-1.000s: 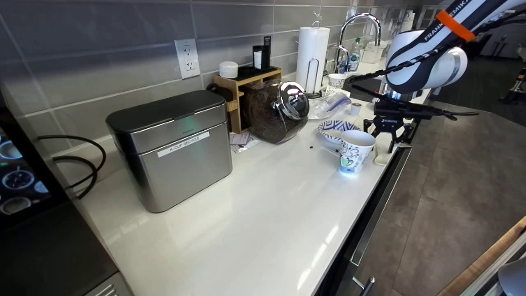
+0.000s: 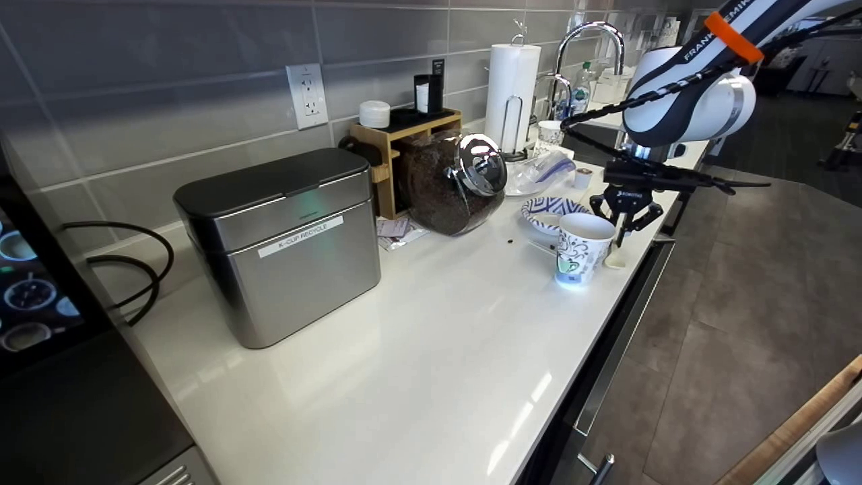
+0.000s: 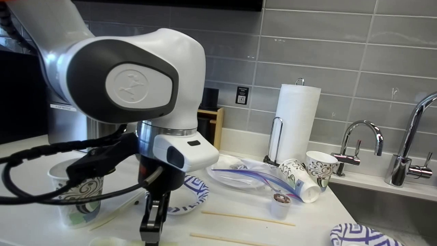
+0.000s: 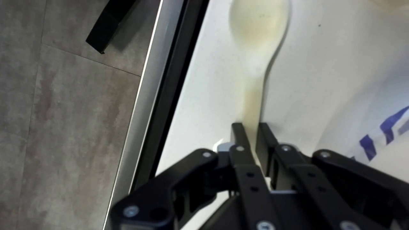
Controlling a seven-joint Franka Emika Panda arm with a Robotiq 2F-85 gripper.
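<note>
In the wrist view a pale cream spoon (image 4: 258,30) lies along the white counter, its bowl away from my gripper. The gripper is shut on the spoon's handle, with a black finger (image 4: 239,134) on either side of it. In the first exterior view the spoon's bowl (image 2: 616,259) shows near the counter's front edge, just right of a patterned paper cup (image 2: 583,246). There my gripper (image 2: 620,238) points down behind the cup. The second exterior view has the gripper (image 3: 150,237) low at the counter, with the spoon's bowl (image 3: 106,242) partly cut off by the frame's bottom.
A blue-patterned bowl (image 2: 537,211) stands close behind the cup. Thin wooden sticks (image 3: 248,218), a small pod (image 3: 281,206) and two more cups (image 3: 321,166) lie toward the sink. The counter (image 2: 428,356) in front of the K-cup bin (image 2: 303,267) is clear.
The arm has moved slightly left toward the cup, and the gripper has closed from open onto the spoon's handle. The spoon's bowl has shifted a little left. The cup and bowl stand unmoved.
</note>
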